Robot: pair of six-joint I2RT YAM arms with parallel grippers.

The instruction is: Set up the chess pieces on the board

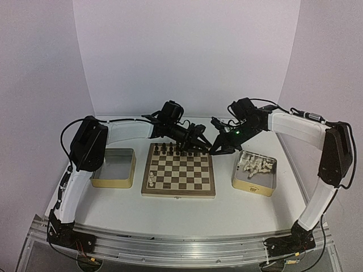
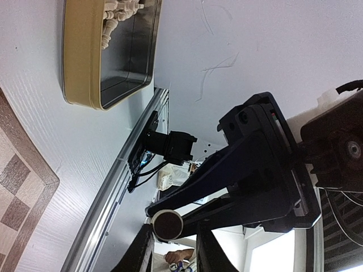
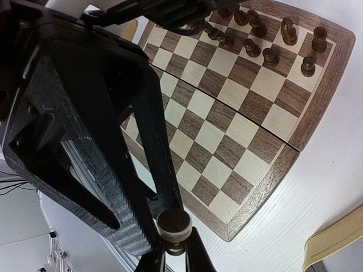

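In the top view the two grippers meet tip to tip over the far right corner of the chessboard. A chess piece with a dark round base and pale rim sits between the fingertips of my right gripper, shut on it. My left gripper reaches to the same piece, its fingers apart on either side. Whether they touch it is unclear. Dark pieces stand in the board's far rows, partly hidden by the left arm in the top view. A few white pieces stand at the near left.
At the right, an open tin holds several loose white pieces. A second tin at the left looks empty. The board's middle squares are bare, and the table in front is clear.
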